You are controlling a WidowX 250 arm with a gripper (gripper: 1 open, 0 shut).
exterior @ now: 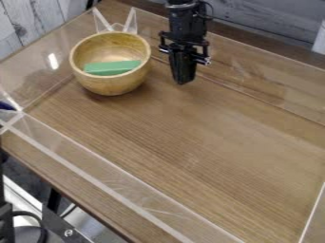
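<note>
The black gripper (181, 70) hangs over the wooden table at the upper middle, just right of a round wooden bowl (121, 82). Its fingers look shut, with nothing visible between them. Inside the bowl lies a green block (112, 67).
The wooden table (203, 171) is clear across the middle, front and right. A white pointed object (114, 27) stands behind the bowl. Black cables (32, 220) lie at the lower left edge.
</note>
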